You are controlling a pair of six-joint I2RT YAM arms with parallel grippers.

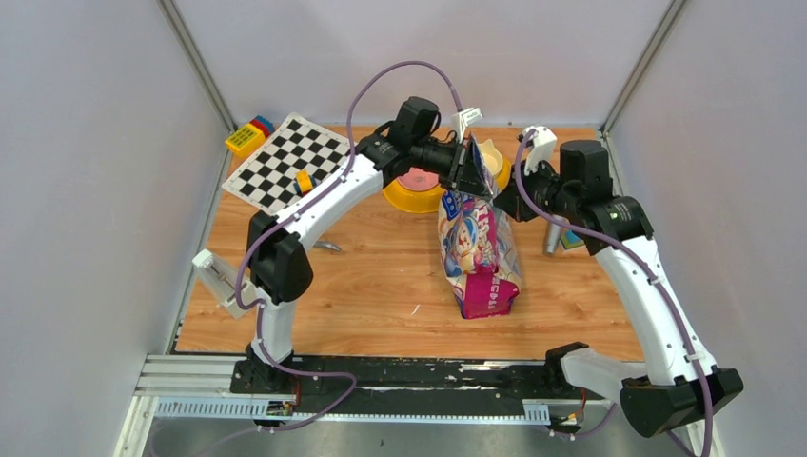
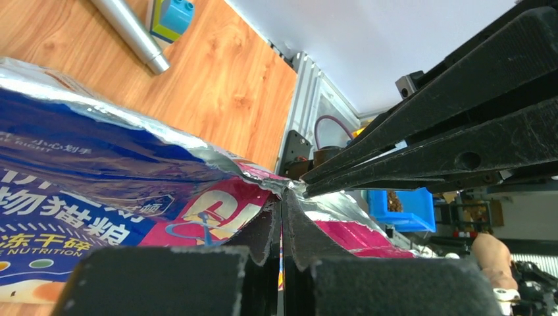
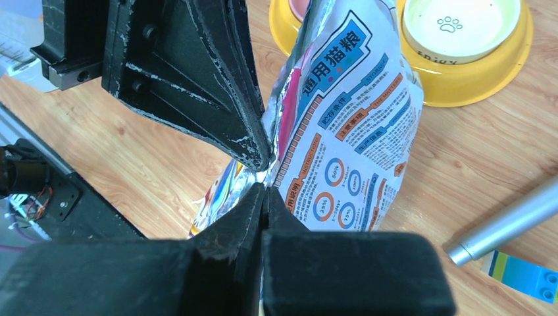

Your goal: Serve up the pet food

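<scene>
The pet food bag (image 1: 481, 267) stands upright on the table between the arms, blue, pink and silver, with printed labels (image 3: 349, 151) on one side. My left gripper is shut on the crimped foil top edge of the bag (image 2: 118, 197). My right gripper is also shut on that thin top edge, close beside the left one. Behind the bag, the yellow bowl stand (image 1: 409, 202) holds a pink bowl (image 1: 419, 178) and a white bowl (image 3: 460, 26) with a paw print.
A silver cylinder (image 3: 507, 217) and toy blocks (image 3: 526, 276) lie right of the bag. A checkered board (image 1: 276, 171) and more blocks (image 1: 246, 140) are at back left. The front-left table is mostly clear.
</scene>
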